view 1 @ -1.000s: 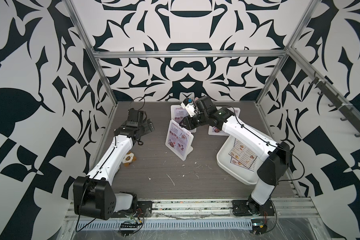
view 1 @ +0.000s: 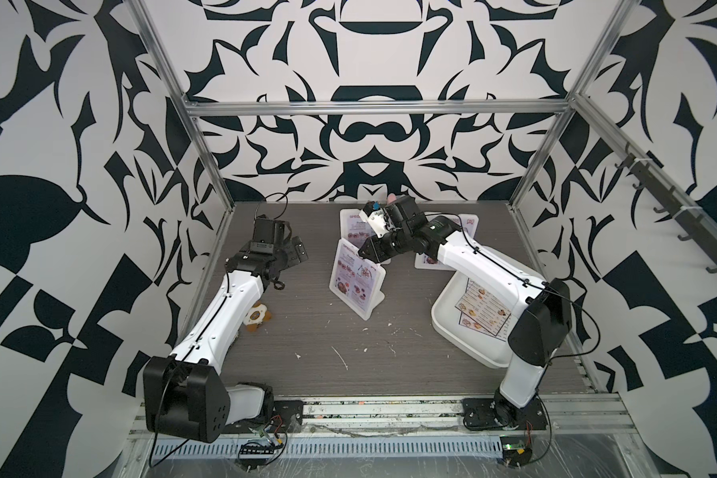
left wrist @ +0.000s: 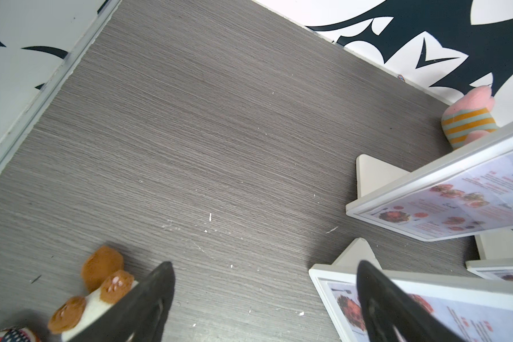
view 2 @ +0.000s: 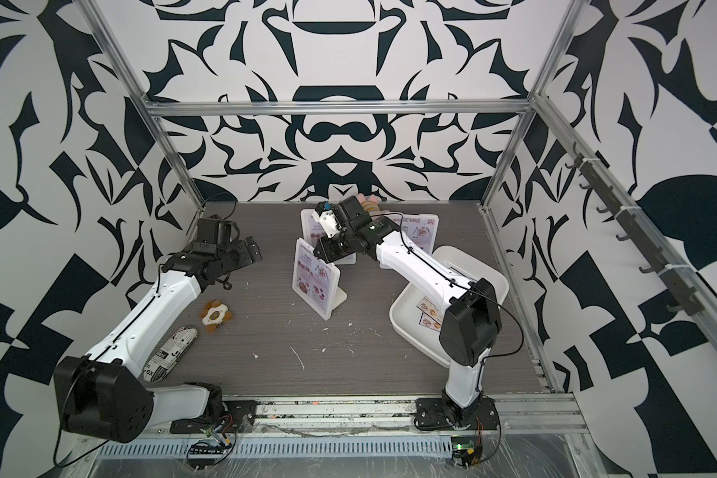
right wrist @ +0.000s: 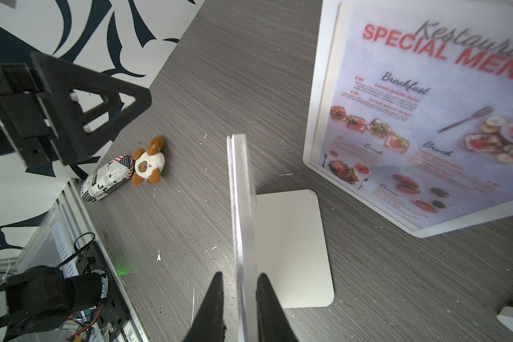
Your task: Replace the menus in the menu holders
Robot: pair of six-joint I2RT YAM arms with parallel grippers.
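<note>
Three acrylic menu holders with menus stand on the table: a front one (view 1: 353,279), a back-left one (view 1: 353,224), and a back-right one (view 2: 420,231). My right gripper straddles the top edge of the front holder; its fingers are part open, with the panel between the fingers. My left gripper (view 1: 294,253) hangs open over the left side of the table, apart from the holders, nothing between its fingers. A white tray (view 1: 450,334) at the right holds loose menu sheets (view 1: 482,306).
A brown-and-white plush (view 2: 215,314) and a printed cylindrical object (view 2: 169,354) lie at the left. A pink striped toy (left wrist: 466,119) sits behind the holders. The table's centre front and back left are otherwise clear.
My right arm has shifted slightly down over the front holder since a second ago. The left arm is nearly unchanged; the holders have not visibly moved.
</note>
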